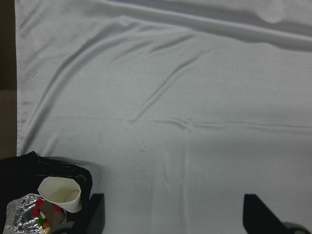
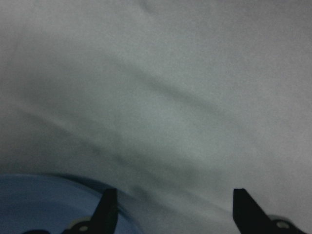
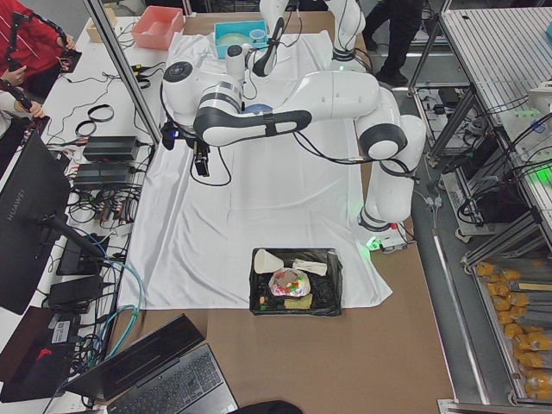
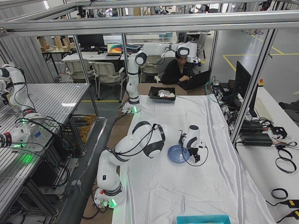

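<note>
My left gripper (image 3: 202,164) stands open over white cloth, nothing between its fingers; below-left in the left wrist view is a black-lined bin (image 3: 331,280) (image 1: 14,168) holding a white cup (image 3: 266,263) (image 1: 61,192) and crumpled foil with coloured bits (image 3: 288,281) (image 1: 22,214). My right gripper (image 4: 195,156), also open and empty, is just beside a blue bowl (image 4: 175,154) (image 2: 39,200). In the camera left view the bowl is mostly hidden behind the left arm.
A turquoise tray (image 3: 222,29) (image 4: 203,219) sits at the cloth's far end in the camera left view. The cloth's middle is largely clear. Laptops, cables and metal posts line the edges; a seated person (image 4: 171,74) is behind the bin.
</note>
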